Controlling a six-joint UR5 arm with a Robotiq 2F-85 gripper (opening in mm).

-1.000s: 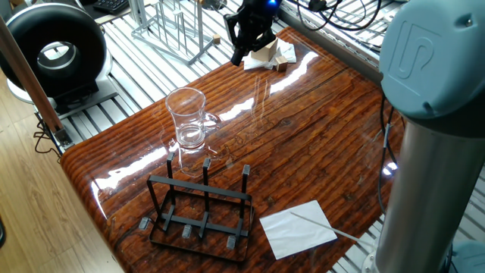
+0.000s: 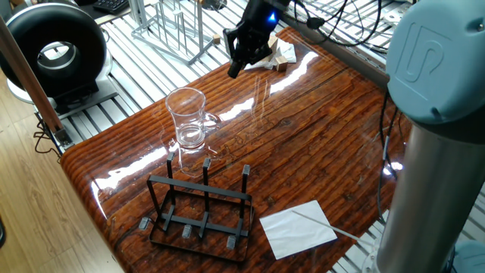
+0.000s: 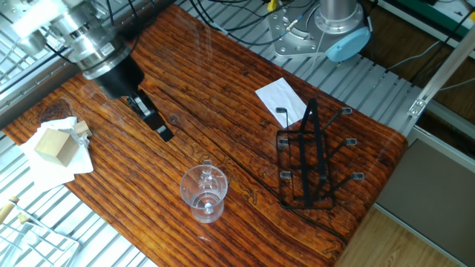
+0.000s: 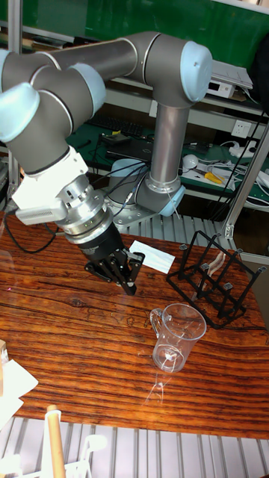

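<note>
A clear mug (image 2: 189, 121) stands upright on the wooden table, its handle facing the robot's base side in the third view. My gripper (image 4: 133, 274) hangs above the table, apart from the mug (image 4: 178, 337) and up to its left in that view. Its black fingers look spread, with nothing visible between them. From the second view, the gripper (image 3: 164, 133) is seen nearly edge-on, up and to the left of the mug (image 3: 204, 191). A black metal rack (image 2: 201, 216) with upright prongs sits near a table corner, empty.
A white sheet (image 2: 298, 229) lies flat beside the rack. Wooden blocks (image 3: 57, 147) rest on white paper at the opposite end of the table. Between the blocks and the mug the tabletop is bare. Cables run along the base side.
In exterior view 1 my gripper has shifted and turned slightly, covering more of the wooden blocks. The upper arm joint has moved a little to the right. Mug, rack and sheet have stayed put.
</note>
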